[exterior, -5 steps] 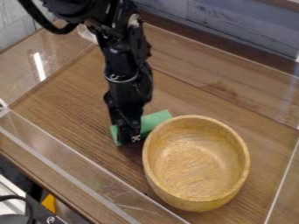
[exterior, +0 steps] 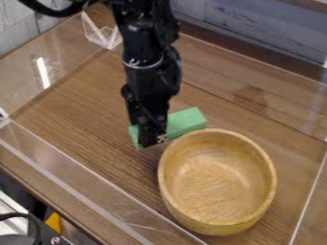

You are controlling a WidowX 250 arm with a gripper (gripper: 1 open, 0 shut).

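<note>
My gripper (exterior: 147,128) hangs from the black arm at the centre, shut on a green block (exterior: 185,122). The block sits just behind and left of the wooden bowl (exterior: 217,215). The fingertips are partly hidden against the block. The bowl is round, light yellow and appears empty.
The wooden tabletop (exterior: 64,129) is clear to the left and behind on the right. Pale walls edge it at the back and left, with a clear acrylic bracket at the upper left. A black cable lies at the lower left corner.
My gripper and the green block have moved a little up and to the right. The bowl appears shifted slightly right and down.
</note>
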